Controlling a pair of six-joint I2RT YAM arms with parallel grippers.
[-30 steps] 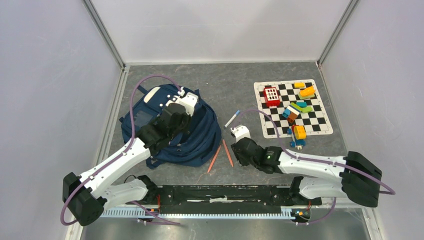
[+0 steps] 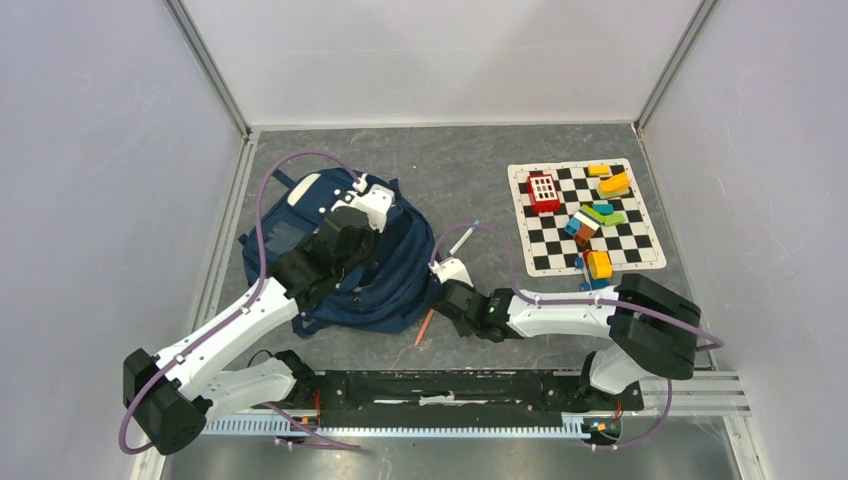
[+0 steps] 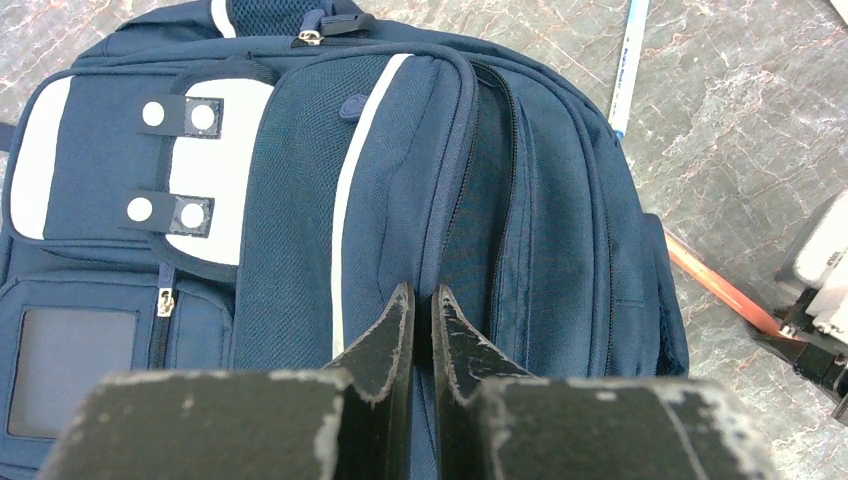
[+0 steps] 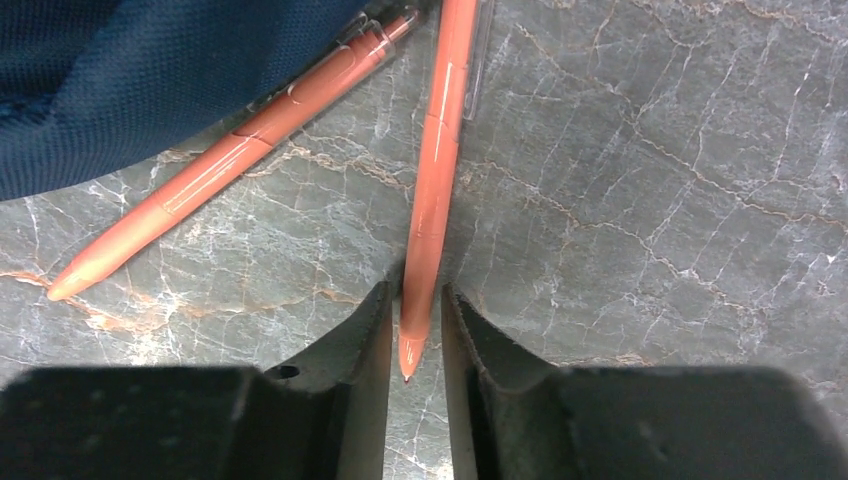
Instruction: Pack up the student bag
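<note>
A dark blue backpack with white trim lies on the left half of the table. In the left wrist view, my left gripper is shut on the fabric edge of the backpack, beside its unzipped opening. One orange pen lies on the table with its tip end between the fingers of my right gripper; a gap still shows, so the fingers are part open around it. A second orange pen lies to the left, its far end against the bag. A white marker with blue ends rests beyond the bag.
A checkered board with several toy bricks stands at the back right, a red brick among them. A toy with blue parts sits at its lower edge. The back middle of the table is bare.
My right arm has moved left, bringing its gripper over the right-hand orange pen, and its fingers have come around the pen. The left arm and the backpack have stayed in place.
</note>
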